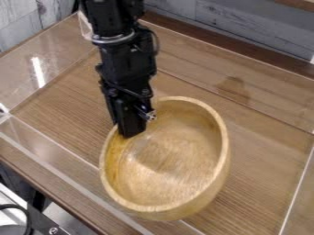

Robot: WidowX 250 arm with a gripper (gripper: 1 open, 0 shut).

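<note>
A large oval bowl of pale yellow wood [170, 170] fills the lower middle of the view, tilted toward the camera so its inside shows. My black gripper [130, 123] comes down from the top and is shut on the bowl's upper left rim. The fingertips are dark and partly hard to make out against the rim.
A wooden table top [252, 174] surrounds the bowl, with free room at the right and upper left. A grey panelled wall [233, 23] runs along the back. A black cable [15, 211] lies at the lower left corner.
</note>
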